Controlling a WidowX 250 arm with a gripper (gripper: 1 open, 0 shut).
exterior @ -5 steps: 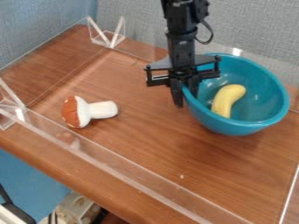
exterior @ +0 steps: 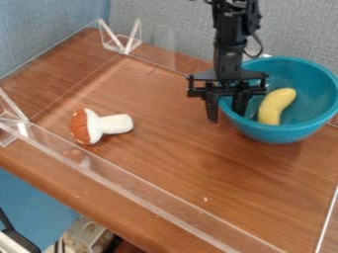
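The black gripper (exterior: pixel 227 97) hangs over the left rim of a teal bowl (exterior: pixel 298 122), its lower parts at or on that rim; whether its fingers are open or shut on the rim is hard to tell. A yellow banana (exterior: pixel 276 106) lies inside the bowl. A white toy mushroom with an orange-red cap (exterior: pixel 87 126) lies on its side on the wooden table at the left, well apart from the bowl.
The wooden table (exterior: pixel 158 178) is clear in the middle and front. Clear plastic edging (exterior: pixel 158 200) runs along its front left, with clear brackets at the corners. A grey padded wall stands behind.
The gripper has moved right. The bowl has shifted a little right, and the banana in it with it. The mushroom has not moved.
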